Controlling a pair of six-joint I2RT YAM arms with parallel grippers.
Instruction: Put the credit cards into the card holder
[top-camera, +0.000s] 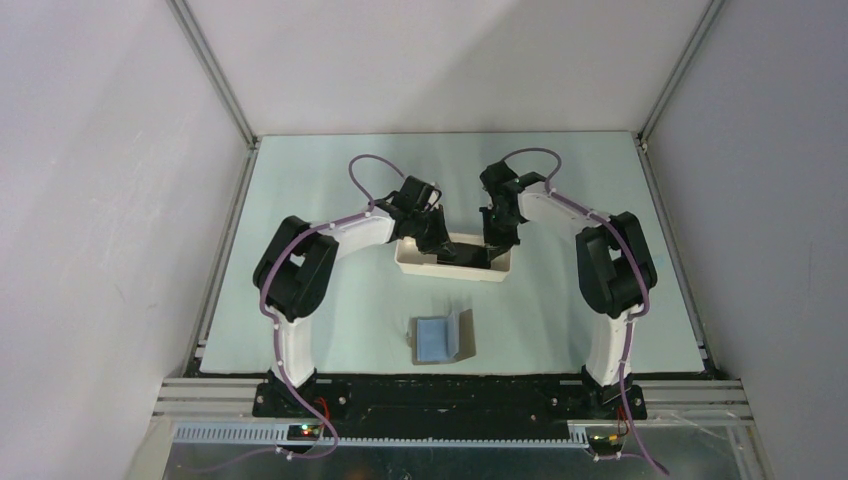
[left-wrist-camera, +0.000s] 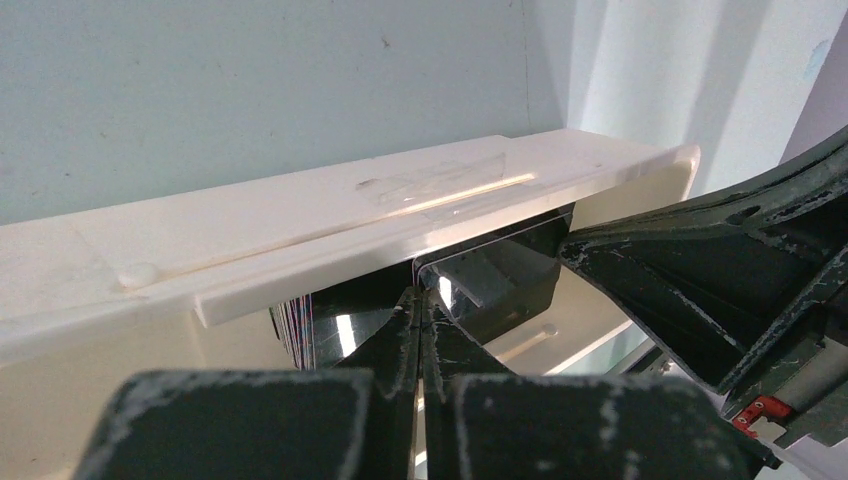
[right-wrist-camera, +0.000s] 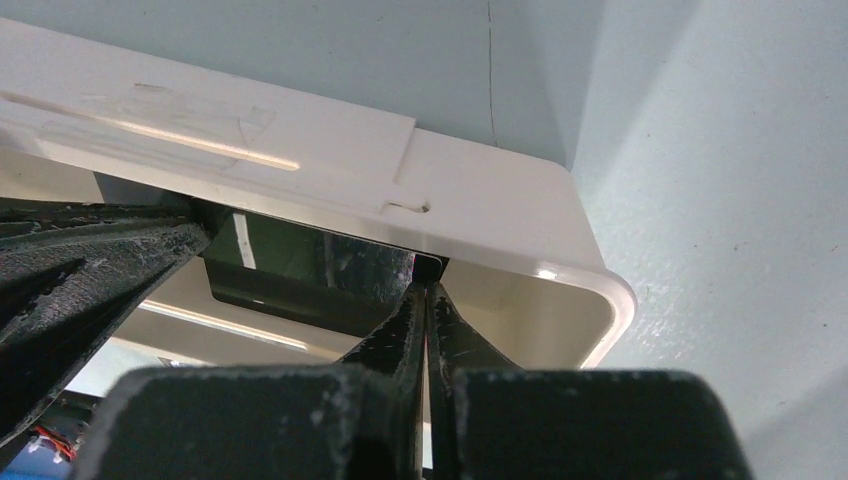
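Observation:
Dark credit cards stand as a stack (left-wrist-camera: 360, 315) inside a long cream box, their many-coloured edges showing at one end. One dark card (left-wrist-camera: 505, 280) is shifted along the stack towards the right arm. My left gripper is shut, its tips at that card's near end; nothing shows clearly between them. At the card's other end my right gripper is shut too, tips against the dark card (right-wrist-camera: 320, 270); whether they pinch its edge is hidden. The card holder (top-camera: 440, 338) lies open on the table in front of the box, pale blue inside.
The cream box (top-camera: 415, 267) has raised walls close around both grippers. My two grippers are near each other over it. The table (top-camera: 555, 320) is bare on both sides of the card holder.

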